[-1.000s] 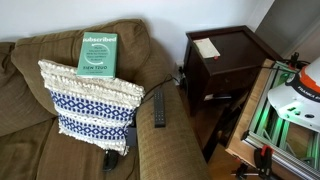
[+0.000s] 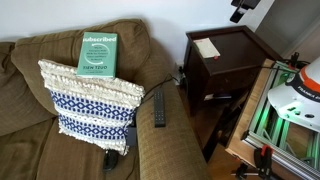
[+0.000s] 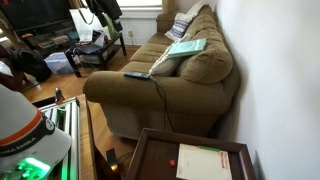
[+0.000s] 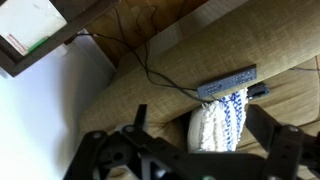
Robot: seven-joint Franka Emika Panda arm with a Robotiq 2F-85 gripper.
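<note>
My gripper is open, its fingers wide apart and nothing held between them. In the wrist view it looks down from above on a dark remote [image 4: 227, 82], which lies on the brown sofa's armrest [image 2: 172, 152]. Exterior view 1 shows the same remote [image 2: 159, 107] lying lengthwise there. A white and blue woven pillow [image 2: 93, 105] leans on the sofa, a green book [image 2: 97, 54] resting against its top. In exterior view 2 part of the dark gripper [image 3: 103, 12] shows high at the upper left, clear of the sofa.
Beside the armrest stands a dark side table [image 2: 232, 50] with a pale booklet [image 3: 203, 163] and a small red object [image 3: 172, 162] on it. A thin black cable [image 4: 146, 62] runs across the armrest. Another dark object [image 2: 111, 158] lies below the pillow.
A dark part of the gripper or arm has come into exterior view 1 at the top right. The remote, pillow, book and side table have not moved.
</note>
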